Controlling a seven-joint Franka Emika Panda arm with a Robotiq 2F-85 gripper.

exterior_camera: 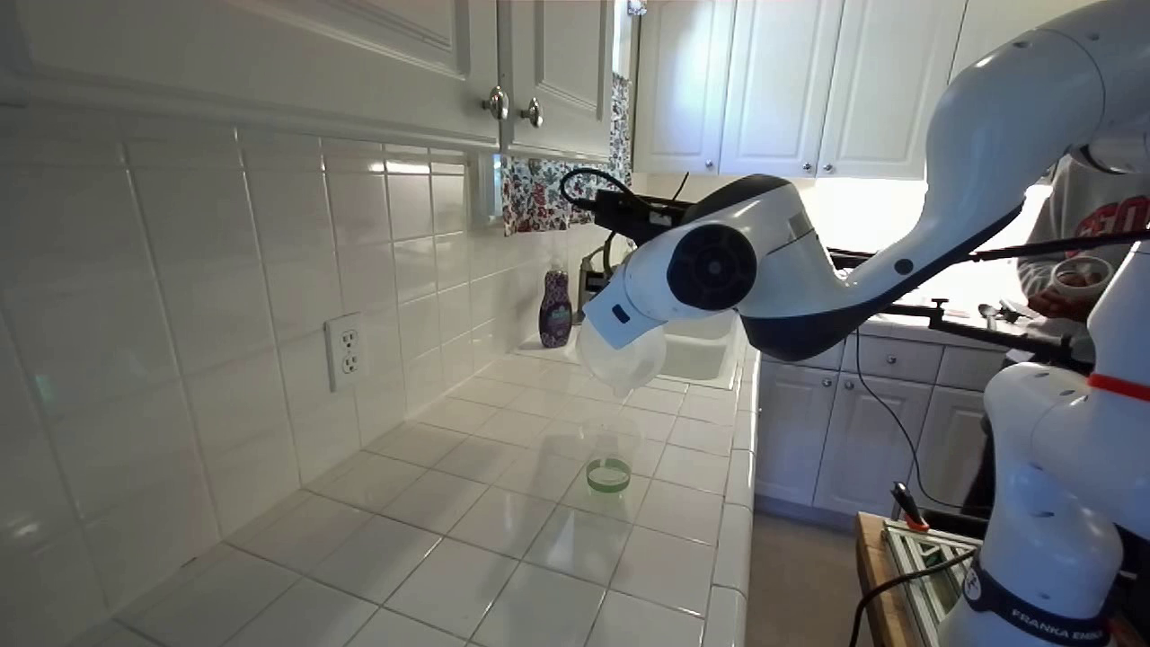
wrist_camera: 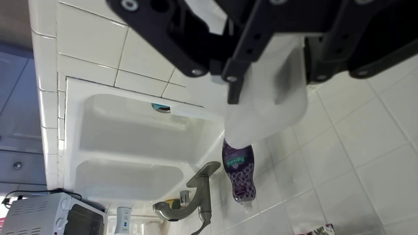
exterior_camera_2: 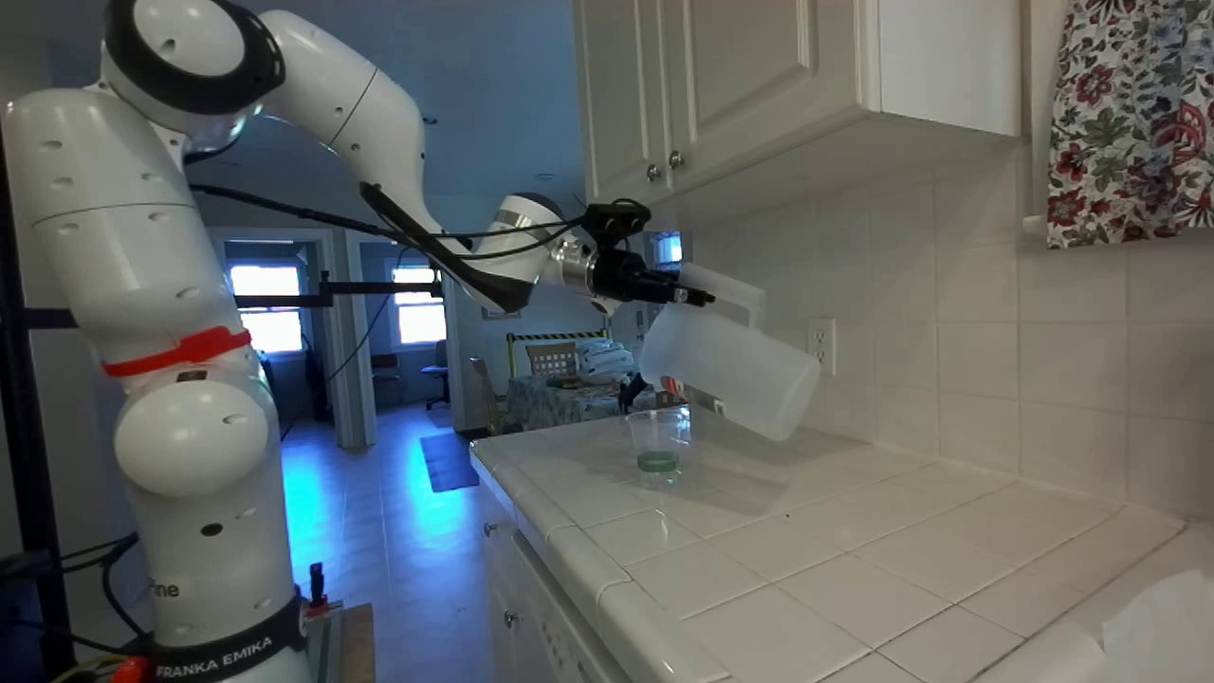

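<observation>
A translucent white pitcher [exterior_camera_2: 745, 370] hangs tilted in the air above the tiled counter. My gripper [exterior_camera_2: 696, 298] is shut on it by its handle side; the wrist view shows the pale pitcher [wrist_camera: 270, 105] between the dark fingers, blurred at close range. Below stands a clear cup [exterior_camera_2: 660, 431] with a green band low on it, upright on the counter. From exterior view 1 the pitcher [exterior_camera: 625, 361] appears above and behind the cup [exterior_camera: 609, 474], clear of it. Whether anything is inside the pitcher I cannot tell.
Past the pitcher lie a white double sink [wrist_camera: 137, 125], a faucet [wrist_camera: 201, 192] and a purple soap bottle [exterior_camera: 555, 309]. A tiled wall with an outlet [exterior_camera: 345, 350] borders the counter. Upper cabinets [exterior_camera_2: 740, 68] overhang it. A person [exterior_camera: 1078, 237] stands at far right.
</observation>
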